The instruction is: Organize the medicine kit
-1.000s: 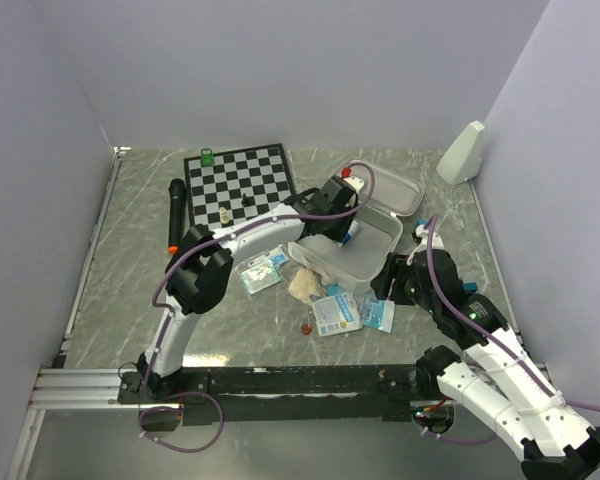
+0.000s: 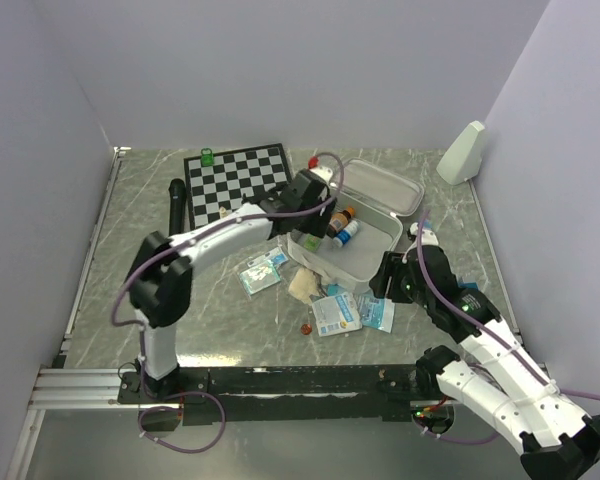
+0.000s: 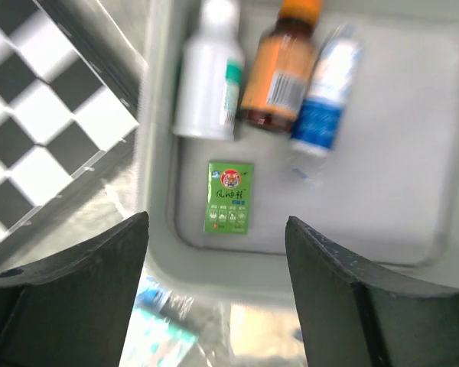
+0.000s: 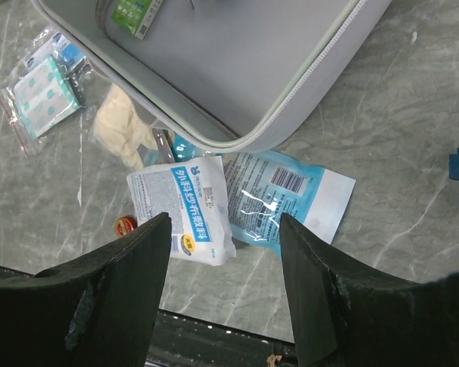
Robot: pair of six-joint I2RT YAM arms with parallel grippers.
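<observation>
The open medicine case (image 2: 368, 258) holds a white spray bottle (image 3: 209, 88), an orange-capped brown bottle (image 3: 278, 76), a blue-and-white bottle (image 3: 321, 99) and a green packet (image 3: 228, 196). My left gripper is open over the case's near-left end, empty. My right gripper is open above the loose packets south of the case: a white packet (image 4: 180, 210), a light-blue packet (image 4: 291, 199), a beige item in plastic (image 4: 115, 122) and small clear-bagged packets (image 4: 46, 99).
A chessboard (image 2: 235, 180) lies at the back left, the case lid (image 2: 385, 180) behind the case, a black cylinder (image 2: 176, 210) far left. A small red item (image 4: 125, 225) sits near the front. The left front of the table is clear.
My left arm has moved left and up from over the bottles, uncovering more of the case. The right gripper has barely moved.
</observation>
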